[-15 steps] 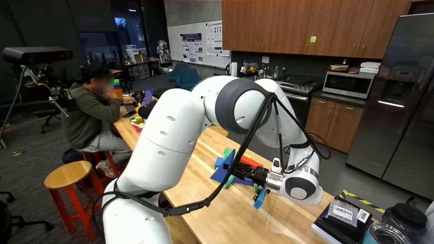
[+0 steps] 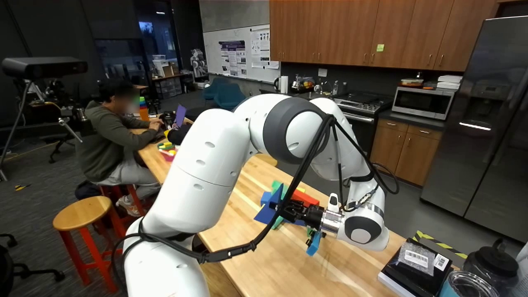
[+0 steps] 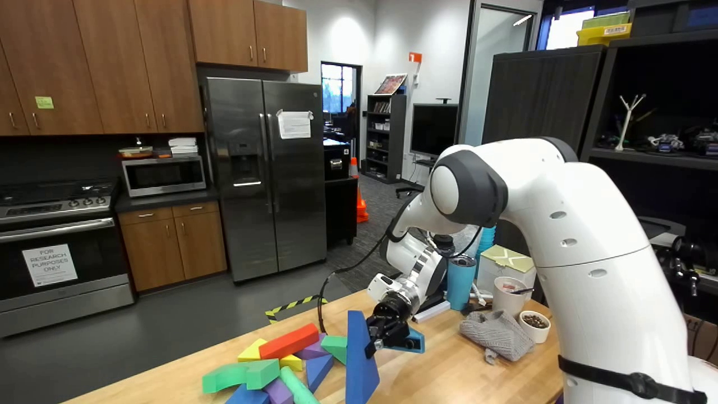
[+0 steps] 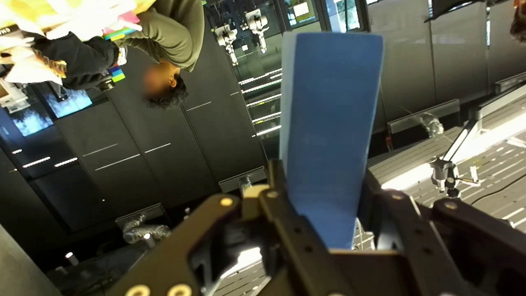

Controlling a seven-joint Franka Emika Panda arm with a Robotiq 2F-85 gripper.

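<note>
A blue wedge-like block (image 4: 335,123) stands up between the fingers of my gripper, which is shut on it. In exterior view 2 the same blue block (image 3: 360,360) is held upright at the right side of a pile of coloured blocks, with the gripper (image 3: 371,347) reaching it from the right. Whether its lower end touches the table cannot be seen. The pile includes a red block (image 3: 289,341), a green block (image 3: 262,373), a purple block (image 3: 311,349) and several yellow and blue pieces. From exterior view 1, a black cable partly covers the gripper and the blue block (image 2: 268,210).
The wooden table (image 2: 341,267) is bare in front of the gripper. At its right end lie a black package (image 2: 416,267) and cups. A grey cloth (image 3: 499,333) and a small white bowl (image 3: 535,325) rest near the arm. A person sits at the table's far end.
The arm's wrist and gripper have shifted slightly left and down in exterior view 1, the blue block moving with them. The seated person has lowered a hand from near the face.
</note>
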